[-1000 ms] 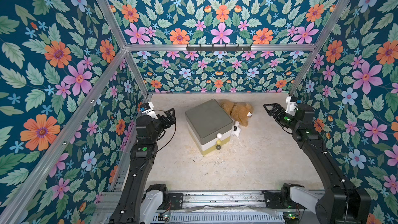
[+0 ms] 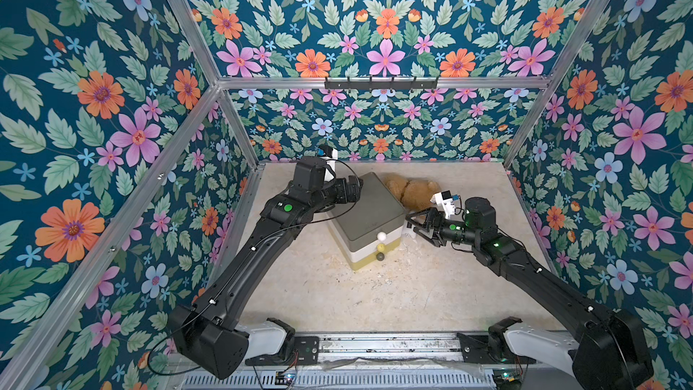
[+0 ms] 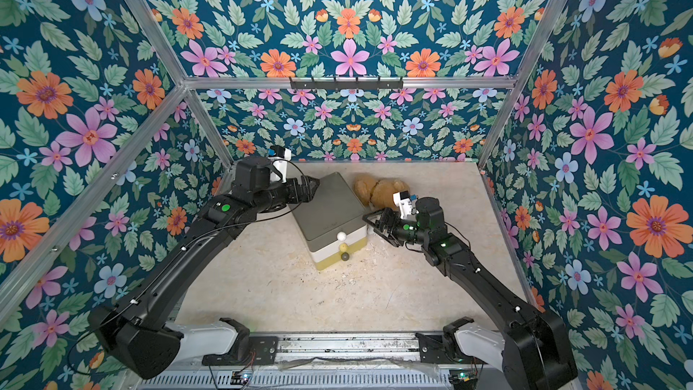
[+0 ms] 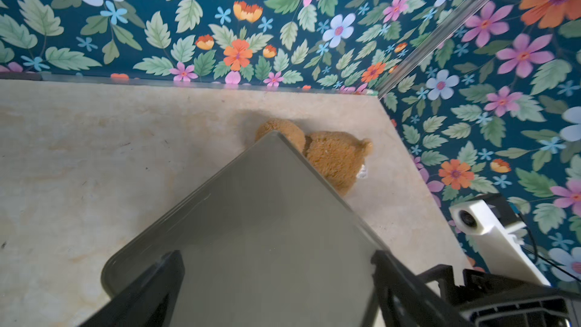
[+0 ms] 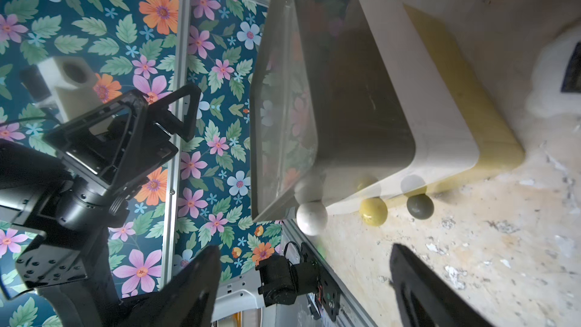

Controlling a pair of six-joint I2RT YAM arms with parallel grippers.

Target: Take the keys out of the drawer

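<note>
The drawer box [image 2: 368, 209] stands in the middle of the table, with a grey top, a white middle and a yellow base. On its front the white knob [image 5: 311, 218], yellow knob [image 5: 373, 211] and dark grey knob [image 5: 420, 206] show, and no drawer is pulled out. No keys are visible; the inside of the box is hidden. Over the grey top's left edge is my left gripper [image 2: 352, 189], its fingers [image 4: 154, 287] apart and nothing between them. At the box's right side my right gripper [image 2: 411, 224] has its fingers [image 5: 195, 284] spread, empty, short of the knobs.
A brown plush toy [image 2: 418, 191] lies behind the box, close to my right gripper. A white object with a black patch [image 5: 556, 75] rests beside the box's right side. The table [image 2: 447, 289] in front is mostly bare, with worn spots.
My left gripper has moved right, from beside the box to its grey top. The right gripper has come left and down to the box's right side, covering the white object. The box looks unmoved.
</note>
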